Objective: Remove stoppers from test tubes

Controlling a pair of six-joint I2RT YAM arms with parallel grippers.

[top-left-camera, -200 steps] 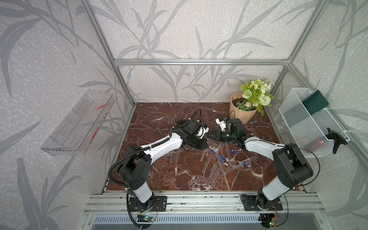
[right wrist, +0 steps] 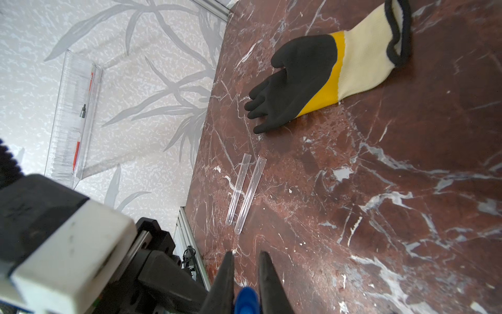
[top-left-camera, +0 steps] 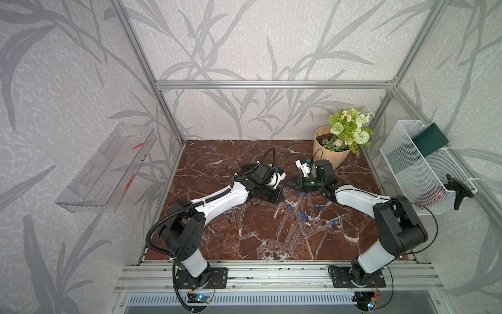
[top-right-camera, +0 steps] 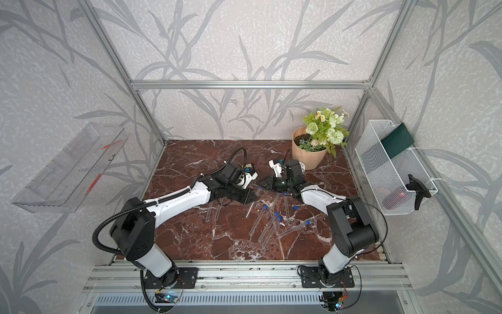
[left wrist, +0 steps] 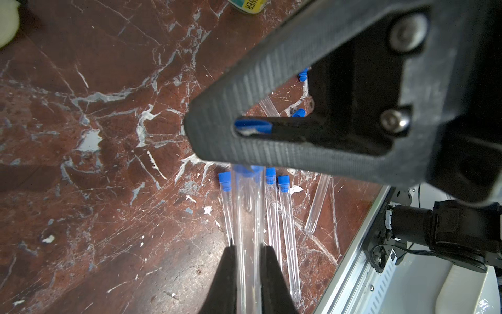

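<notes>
A clear test tube point(left wrist: 247, 219) is pinched by my left gripper, which is shut on it. At the tube's mouth a blue stopper point(left wrist: 245, 170) shows just under a black finger of my right gripper. My right gripper is shut on this blue stopper point(right wrist: 246, 302). That finger hides most of the stopper in the left wrist view, so how deep it sits in the tube cannot be told. Several blue-stoppered tubes point(left wrist: 286, 230) lie on the table below. Two tubes point(right wrist: 251, 193) without visible stoppers lie apart on the left side.
A black, yellow and cream glove point(right wrist: 334, 73) lies behind the left arm. At the back right stands a potted plant point(top-left-camera: 330, 151). A clear bin point(top-left-camera: 104, 172) and a white mesh basket point(top-left-camera: 418, 167) flank the table. Its front left is clear.
My right gripper has shifted very slightly to the right, away from the left one. The left arm and the tubes on the table look unmoved.
</notes>
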